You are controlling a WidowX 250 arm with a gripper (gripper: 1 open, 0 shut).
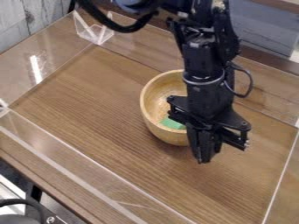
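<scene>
A wooden bowl (156, 95) rests on the wooden table (82, 140), with a small green item (174, 122) inside it, largely hidden by the arm. My black gripper (205, 145) hangs over the right side of the bowl, its tips pointing down near the bowl's front right edge. Whether anything is between the fingers is hard to tell, as is how far apart they stand.
The table is bare to the left and in front of the bowl, and to the right. A pale raised wall (251, 31) runs along the back. A black cable (30, 204) shows at the lower left corner.
</scene>
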